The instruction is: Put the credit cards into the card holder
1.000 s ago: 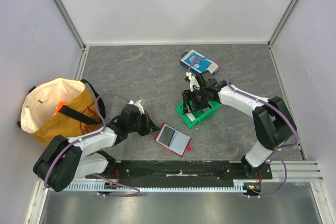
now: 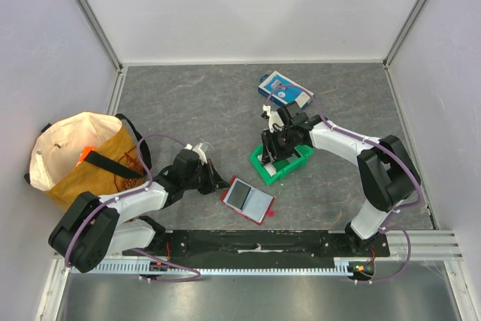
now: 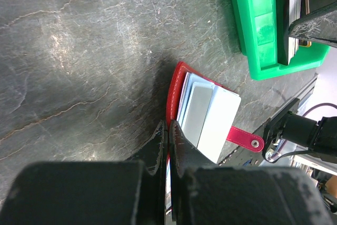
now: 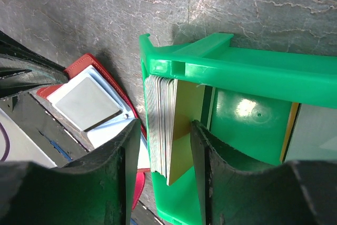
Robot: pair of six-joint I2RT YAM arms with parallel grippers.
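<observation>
The open red card holder (image 2: 249, 201) lies on the table in front of the green box, pale cards or sleeves (image 4: 87, 104) showing inside it. My left gripper is shut at the holder's red edge; whether that edge is pinched cannot be seen. A stack of cards (image 4: 160, 125) stands on edge in one end of the green box (image 4: 253, 77). My right gripper reaches into that box, part open, its fingers apart on either side of the stack, with a gap visible on each side.
Behind the green box lies a blue and white box (image 2: 285, 89). A tan bag (image 2: 83, 152) with an orange item inside stands at the left. The holder's red snap strap (image 3: 245, 138) points towards the right. Table space is clear at the back left.
The right arm has shifted slightly to the left over the green box, and the box's near-left end sits a little further left. The left arm and the holder look unmoved.
</observation>
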